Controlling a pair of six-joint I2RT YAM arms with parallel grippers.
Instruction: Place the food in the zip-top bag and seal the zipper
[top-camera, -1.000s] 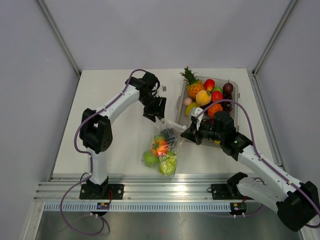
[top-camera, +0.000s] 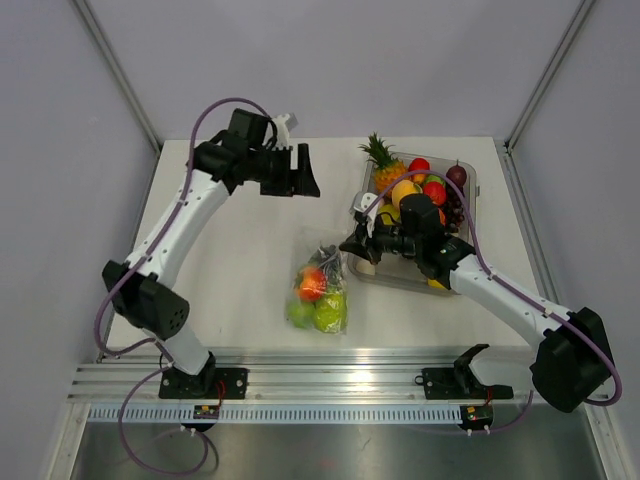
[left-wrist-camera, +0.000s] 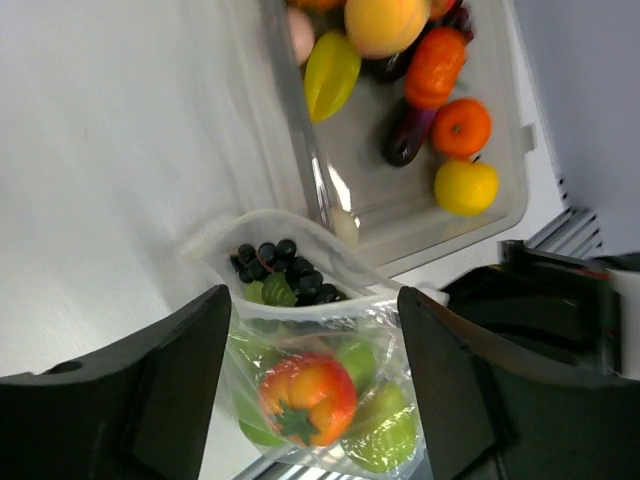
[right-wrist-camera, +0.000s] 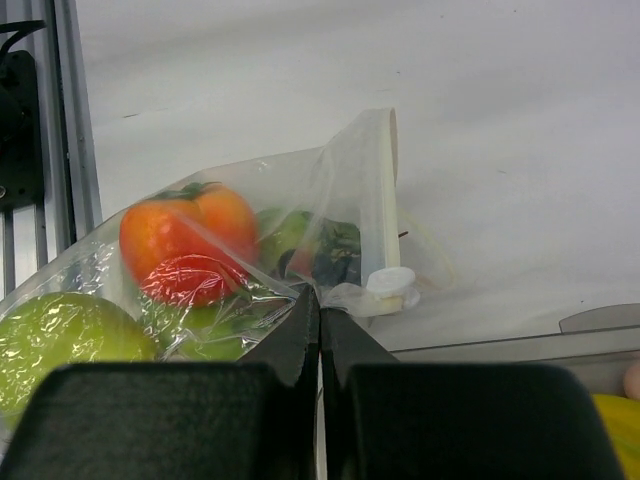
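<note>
The clear zip bag (top-camera: 318, 295) lies on the white table with a tomato (left-wrist-camera: 310, 400), green fruit (left-wrist-camera: 382, 430) and dark grapes (left-wrist-camera: 282, 262) inside; its mouth faces the back. My right gripper is shut on the bag's edge near the white slider (right-wrist-camera: 390, 282). My left gripper (top-camera: 300, 170) is above and behind the bag, its fingers apart with nothing between them; the left wrist view looks down at the bag's opening.
A grey tray (top-camera: 450, 280) of fruit and vegetables, with a pineapple (top-camera: 390, 170) at its back, sits on the right. The left part of the table (top-camera: 210, 250) is clear.
The fingers of my left gripper closed at the mouth of the clear zip bag but caught none of its edge. My left gripper has risen away from the bag and its fingers look wider apart. My right gripper has shifted leftward with the bag's edge, and the bag has moved slightly too.
</note>
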